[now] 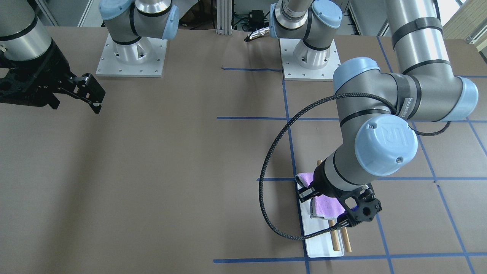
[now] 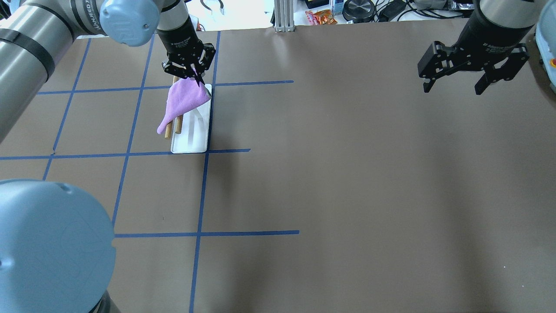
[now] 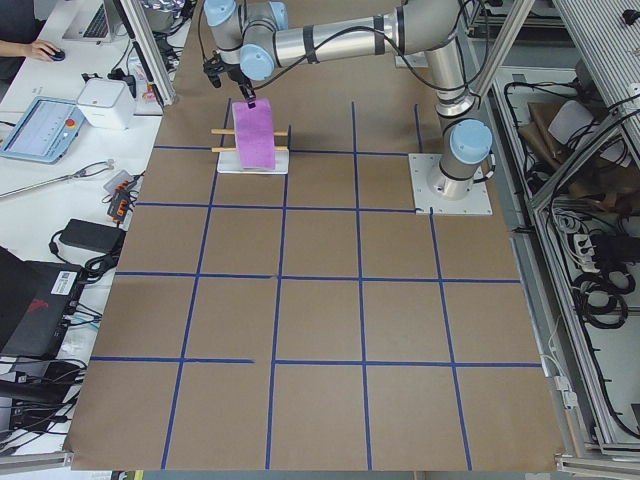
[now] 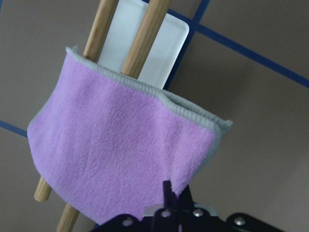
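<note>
A lilac cloth (image 4: 120,140) with grey edging lies draped over two wooden rods (image 4: 145,38) on a white tray (image 2: 190,135), covering their middles. My gripper has its dark fingers shut on the cloth's corner, raising it above the rods, as the top view (image 2: 200,81) also shows. The front view has the gripper partly hiding the cloth (image 1: 327,205); the left view shows the cloth (image 3: 254,135) hanging below it.
Another dark gripper (image 2: 471,68) is at the upper right of the top view, well apart from the tray. Taped grid lines cross the table. The middle of the table (image 2: 339,156) is clear.
</note>
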